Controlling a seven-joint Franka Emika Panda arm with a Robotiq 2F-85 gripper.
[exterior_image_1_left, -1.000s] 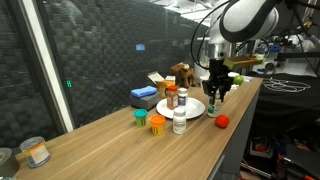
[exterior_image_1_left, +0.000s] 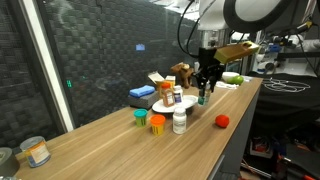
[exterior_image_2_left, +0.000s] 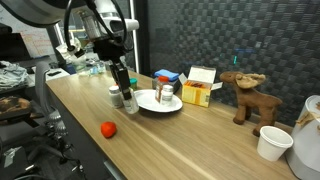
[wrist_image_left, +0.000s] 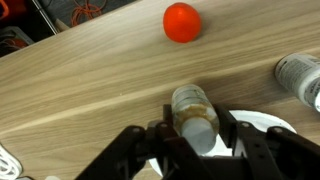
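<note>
My gripper (exterior_image_1_left: 203, 90) is shut on a small clear bottle (exterior_image_2_left: 130, 104), which hangs upright just past the white plate's edge. Looking down in the wrist view, the bottle's cap (wrist_image_left: 199, 134) sits between the two dark fingers. Part of the white plate (wrist_image_left: 262, 119) shows beneath the gripper there. In exterior view 2 the plate (exterior_image_2_left: 147, 99) carries small bottles, one with an orange-brown label (exterior_image_1_left: 168, 96) in exterior view 1. A red tomato-like ball (wrist_image_left: 182, 22) lies on the wooden table near its edge.
A white bottle (exterior_image_1_left: 179, 122) stands close by, with an orange cup (exterior_image_1_left: 158, 125) and a teal-lidded one (exterior_image_1_left: 140, 117) further left. Behind the plate are an open yellow box (exterior_image_2_left: 199, 85) and a brown toy moose (exterior_image_2_left: 256, 98). The table's left stretch (exterior_image_1_left: 100, 145) is clear except for a can and a roll of tape at its far left end.
The gripper has risen and shifted slightly left in exterior view 1, lifting the bottle from the table beside the plate. The ball and the other bottles have stayed put.
</note>
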